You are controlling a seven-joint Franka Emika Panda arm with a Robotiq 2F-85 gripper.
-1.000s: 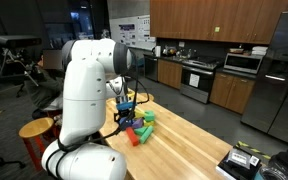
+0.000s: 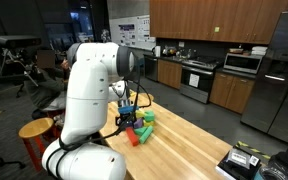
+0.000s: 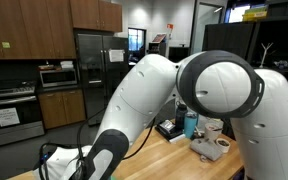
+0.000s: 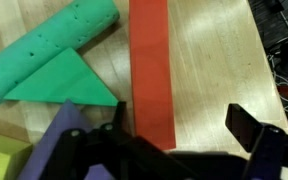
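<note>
In the wrist view, a long red block (image 4: 152,75) lies on the wooden table, running from the top edge down between my fingers. My gripper is open above it, one finger on each side, with the left finger nearer the block than the right. Exterior view 1 has the gripper (image 2: 126,113) low over the near left part of the table, close to the red block (image 2: 132,136). From exterior view 2 the fingertips and the blocks under them are hard to make out.
Left of the red block are a green cylinder (image 4: 49,45), a green triangle (image 4: 69,82), a purple block (image 4: 72,145) and a yellow-green block (image 4: 2,155). Dark cables (image 4: 286,60) lie by the table's edge. More green blocks (image 2: 242,158) rest nearer the camera; the table's middle (image 2: 189,142) is bare.
</note>
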